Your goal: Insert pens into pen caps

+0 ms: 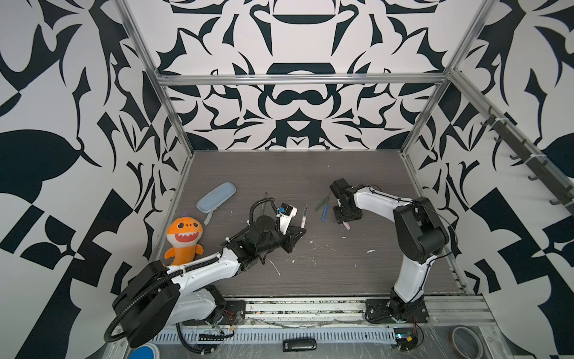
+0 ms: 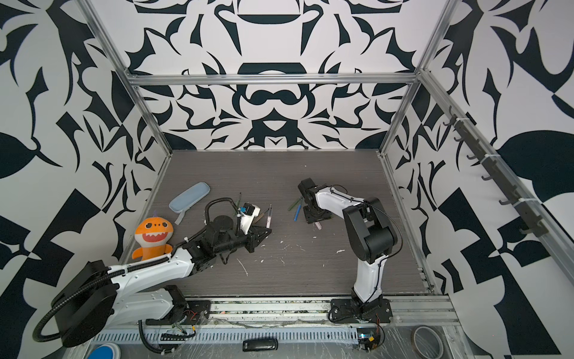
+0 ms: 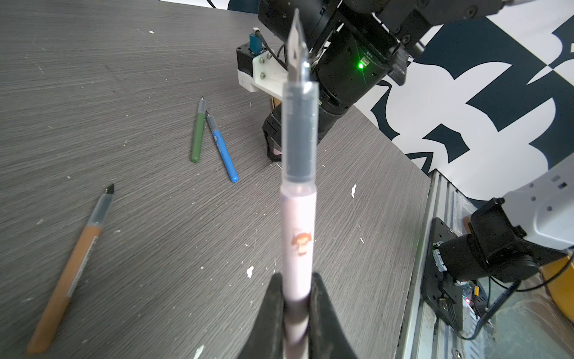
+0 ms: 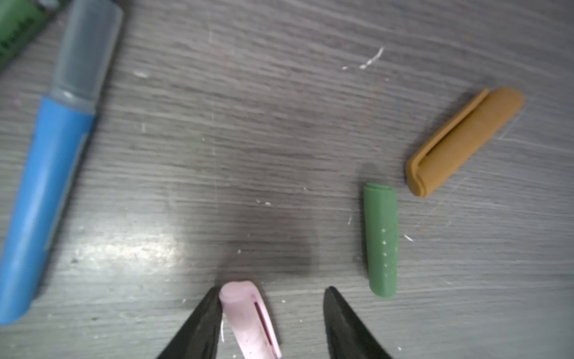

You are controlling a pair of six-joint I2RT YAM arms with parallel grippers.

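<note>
My left gripper is shut on a pink pen, held upright with its tip up. My right gripper hovers low over the table, fingers apart, around the near end of a pink cap. A green cap and an orange cap lie to its right. A blue pen lies at its left, beside a green pen. An orange pen lies on the table in the left wrist view.
A grey-blue case and an orange shark toy occupy the table's left side. The back and front middle of the table are mostly clear apart from small white scraps.
</note>
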